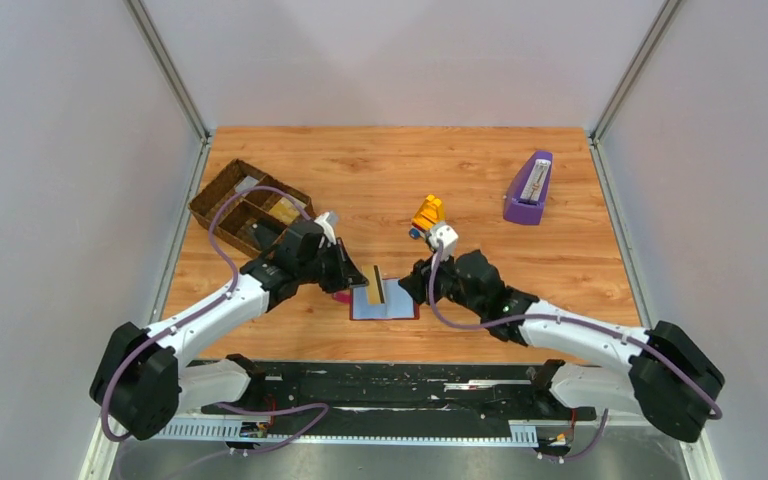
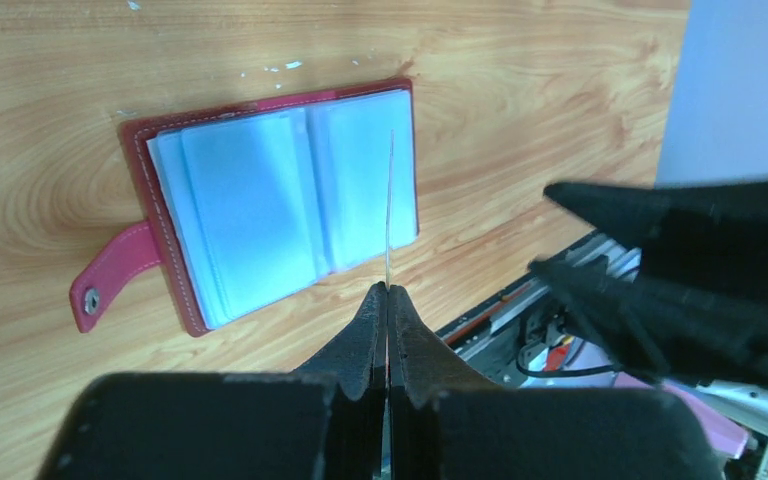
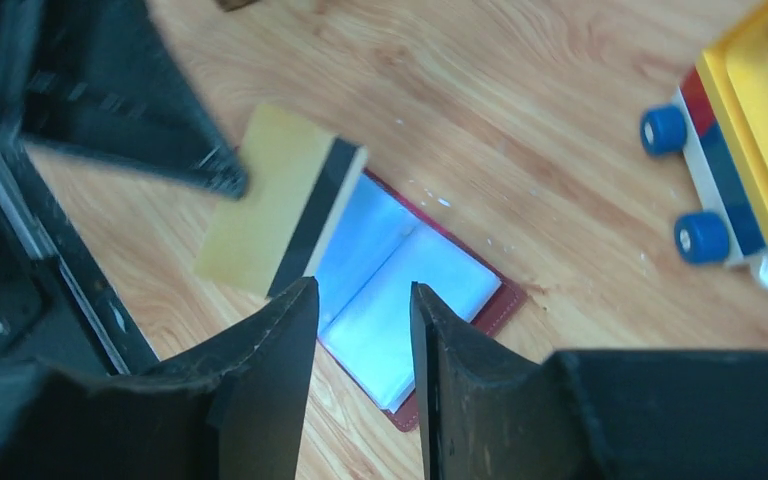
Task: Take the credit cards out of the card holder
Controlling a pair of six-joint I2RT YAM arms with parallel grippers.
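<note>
In the left wrist view the card holder point(image 2: 250, 220) lies unfolded on the table, dark red edged with clear bluish sleeves, its snap strap point(image 2: 120, 270) sticking out to the left. My left gripper is shut on a thin card point(image 2: 390, 210), seen there edge-on. From the right wrist view, that card point(image 3: 275, 190) is pale yellow with a black stripe, raised above the sleeves. Part open, my right gripper has nothing between its fingers and hangs over the holder's right side. No other card shows in the sleeves in view.
A brown divided basket point(image 1: 197, 207) at the left back holds a yellowish card point(image 1: 288, 209) and a pale item point(image 1: 246, 185). Behind the right gripper is a yellow toy point(image 1: 428, 212); a purple box point(image 1: 522, 212) stands farther right. The back middle is clear.
</note>
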